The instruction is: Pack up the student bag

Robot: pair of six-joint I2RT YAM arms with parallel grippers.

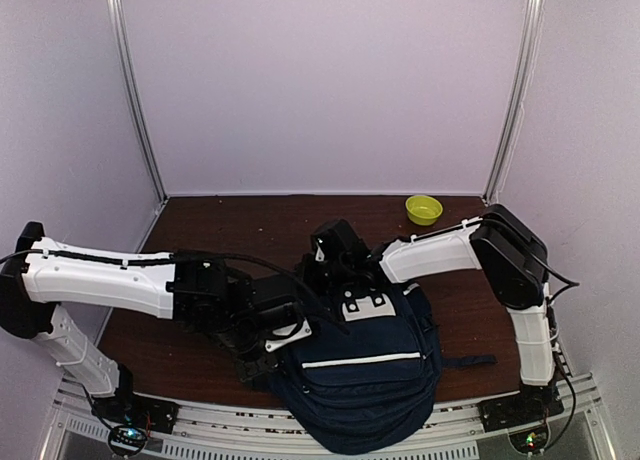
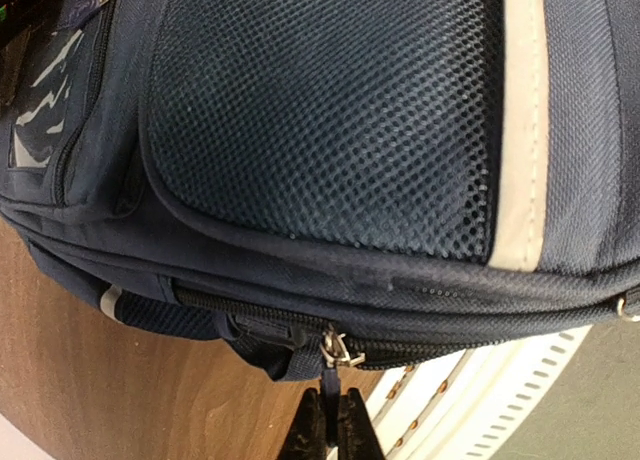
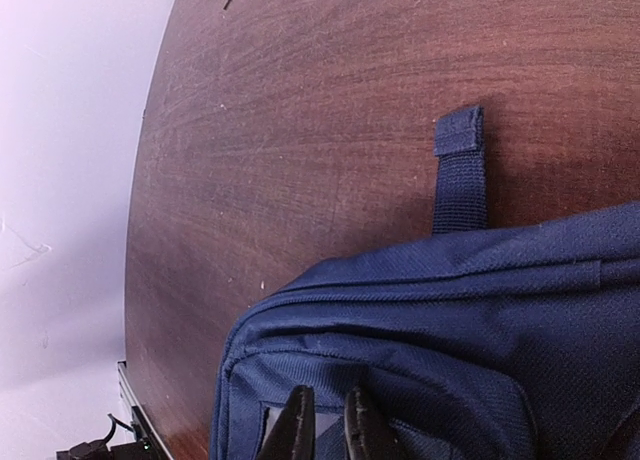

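Observation:
The navy student bag [image 1: 360, 380] lies on the table toward its front edge, its lower end past the edge. In the left wrist view my left gripper is shut on a thin dark zipper pull [image 2: 330, 385], which hangs from a metal slider [image 2: 336, 348] on the bag's side seam. Over the bag's top end, my right gripper has its fingers apart above the navy fabric, with nothing clearly held between them. From above, both sets of fingertips are hidden by the arms. How far the zipper is parted is hard to tell.
A yellow-green bowl [image 1: 424, 210] stands at the back right. One loose strap [image 1: 468, 361] sticks out from the bag's right side. The brown table [image 1: 210, 220] is bare at the back left, and a metal rail [image 1: 225, 420] runs along the front.

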